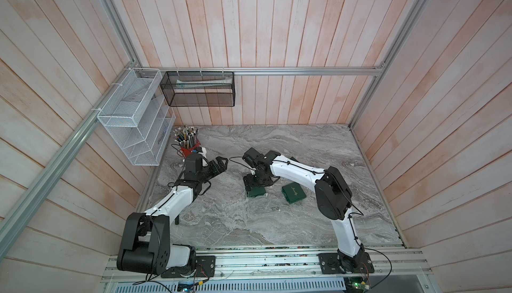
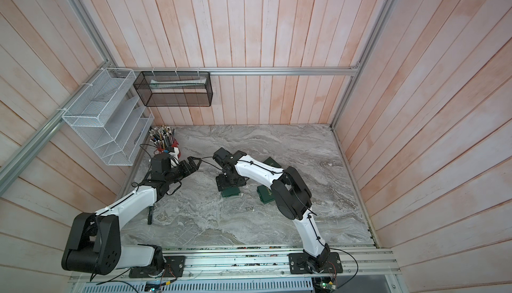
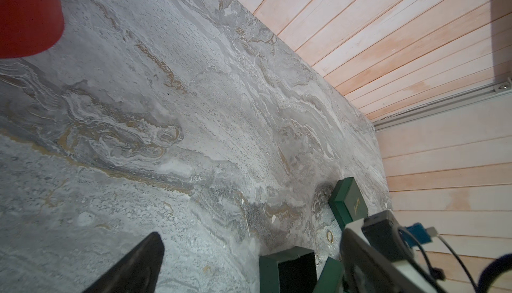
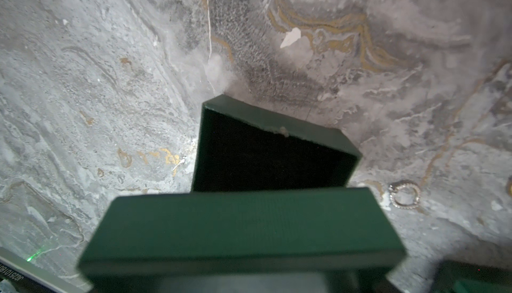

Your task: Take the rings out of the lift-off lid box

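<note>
On the grey marbled table an open green box part lies with its dark hollow facing my right gripper. A second green box piece fills the foreground, right at the right gripper, whose fingers are mostly hidden behind it. That gripper is open, low over the table. Right of the box parts lies a silvery beaded ring; a gold ring is cut off by the frame edge. My left gripper hangs open and empty at the left, its fingers wide apart.
A closed green box with gold lettering sits beneath the right arm; another green box stands farther back. At the left are a red holder of brushes and white wire shelves. The table front is otherwise clear.
</note>
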